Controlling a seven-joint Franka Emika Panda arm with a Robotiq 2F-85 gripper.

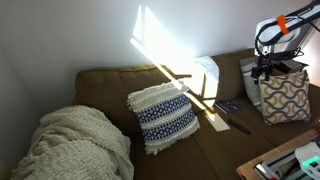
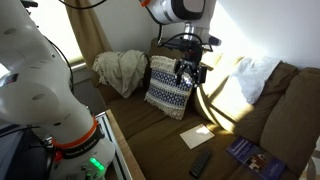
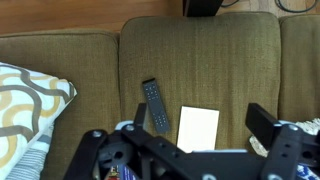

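My gripper hangs open above the brown couch (image 3: 240, 75), its two fingers well apart with nothing held between them. A dark remote (image 3: 155, 105) lies on the seat cushion, and beside it is a white sheet (image 3: 198, 128), partly in the span between the fingers. Both also appear in exterior view 2, the remote (image 2: 201, 161) nearer the camera than the sheet (image 2: 197, 136). There the gripper (image 2: 188, 78) is high, in front of the blue-patterned pillow. Exterior view 1 has the gripper (image 1: 262, 74) close in view to the wavy-patterned pillow (image 1: 286, 97).
A blue-and-white pillow (image 1: 164, 117) leans on the backrest, with a cream knitted blanket (image 1: 75, 145) at the left. A dark booklet (image 2: 255, 158) and a pale cloth (image 2: 245, 83) are on the couch. A wooden edge (image 1: 280, 153) runs in front of the seat.
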